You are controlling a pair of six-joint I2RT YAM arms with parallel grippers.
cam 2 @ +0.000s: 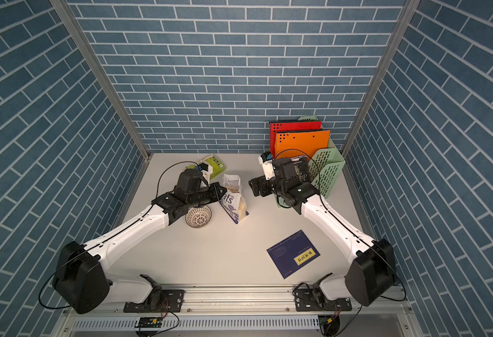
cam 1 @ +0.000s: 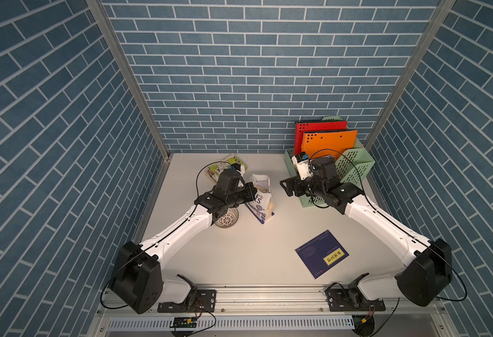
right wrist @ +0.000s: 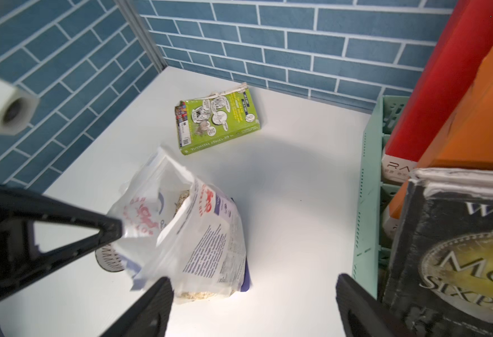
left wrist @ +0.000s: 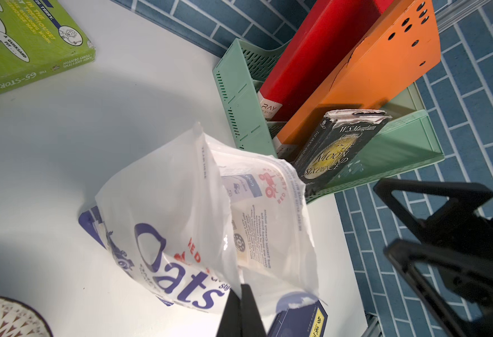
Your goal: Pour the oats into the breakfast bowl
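Observation:
The white oats bag stands mid-table, its top open, with some oats showing inside in the right wrist view. My left gripper is shut on the bag's near top edge. My right gripper (cam 1: pixel 288 185) is open, to the right of the bag and apart from it. The patterned breakfast bowl (cam 2: pixel 198 219) sits left of the bag's front, partly under my left arm in the top left view.
A green book (right wrist: pixel 218 126) lies at the back left. A green rack (right wrist: pixel 364 213) with folders and a black book (left wrist: pixel 336 151) stands at the right. A dark blue book (cam 2: pixel 292 252) lies front right.

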